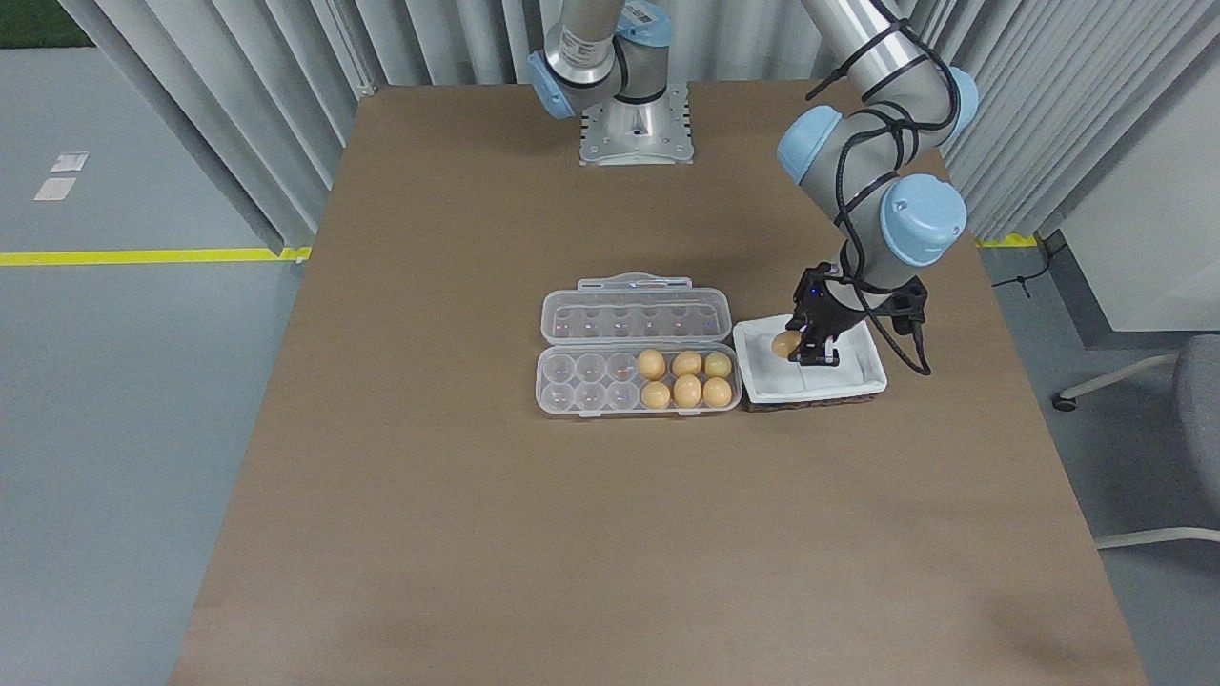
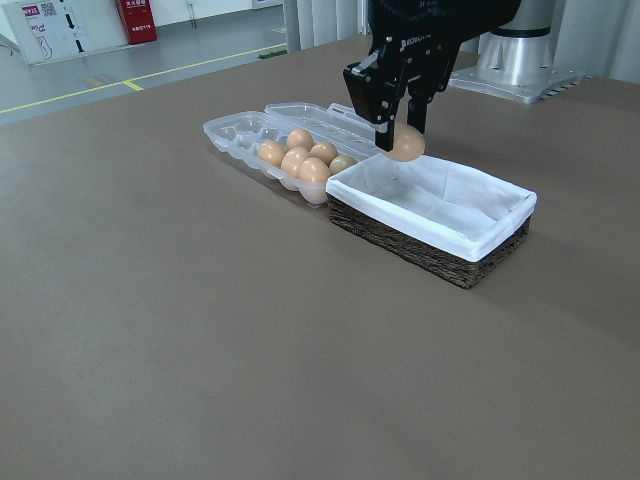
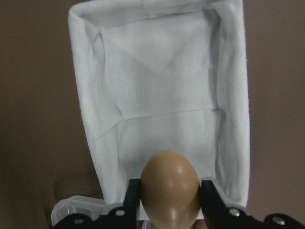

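My gripper is shut on an egg (image 3: 169,183), held above a cloth-lined wicker basket (image 2: 425,253); the white lining (image 3: 159,71) shows nothing on its visible floor. In the front view the held egg (image 1: 785,343) is at the basket's left part. Left of the basket lies an open clear egg carton (image 1: 559,400) with several brown eggs (image 1: 686,390) in its right-hand cups; its left cups are empty.
My own arm's metal base plate (image 1: 635,149) stands at the table's back. The brown table (image 1: 646,537) is clear in front and to the left of the carton.
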